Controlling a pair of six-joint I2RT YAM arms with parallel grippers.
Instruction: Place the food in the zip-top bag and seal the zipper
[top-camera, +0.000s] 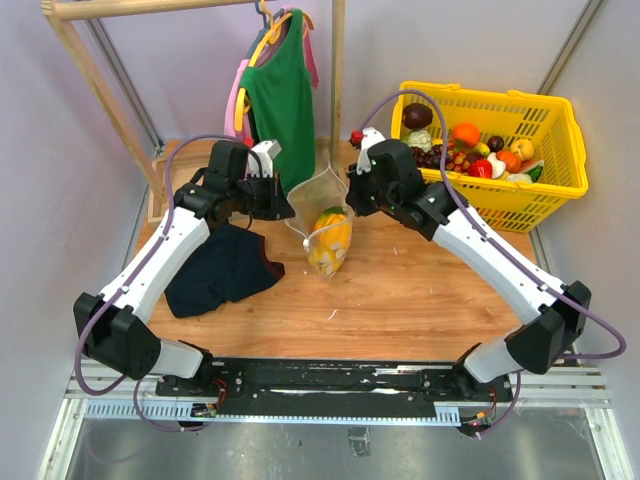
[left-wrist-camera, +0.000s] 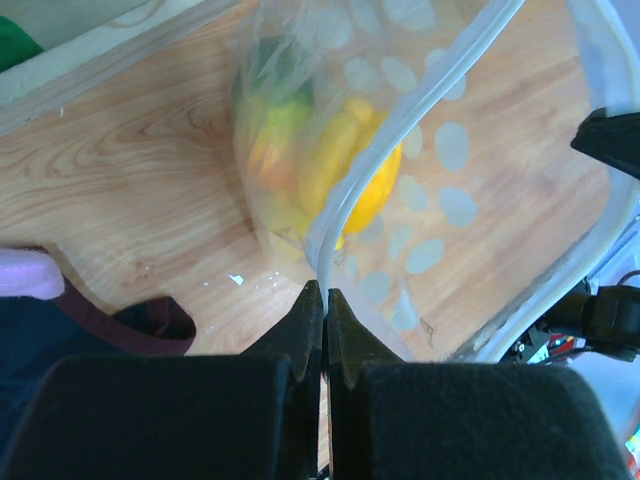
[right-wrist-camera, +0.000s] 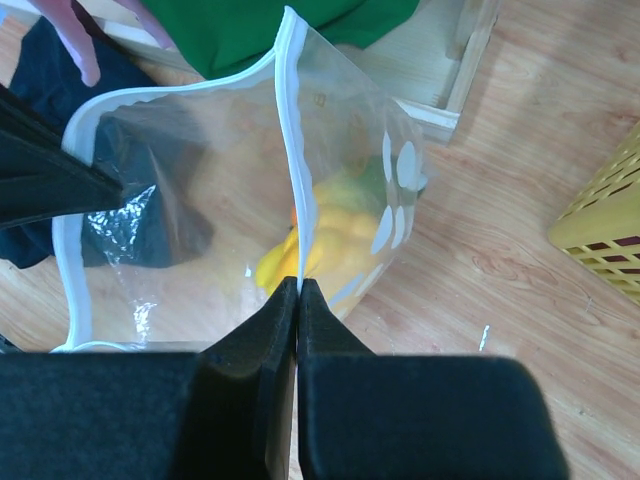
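Observation:
A clear zip top bag (top-camera: 325, 235) with yellow, orange and green food inside (top-camera: 330, 242) hangs open-mouthed between my grippers, its bottom toward the table. In the left wrist view, my left gripper is shut on the bag's white zipper edge (left-wrist-camera: 370, 160); the food lies low in the bag. In the right wrist view, my right gripper is shut on the other zipper edge (right-wrist-camera: 293, 150), the food showing through the plastic.
A yellow basket (top-camera: 540, 190) of produce stands at the back right. A wooden rack (top-camera: 100, 90) with hanging clothes stands at the back left. Dark cloth (top-camera: 215, 280) lies left of the bag. The table's front right is clear.

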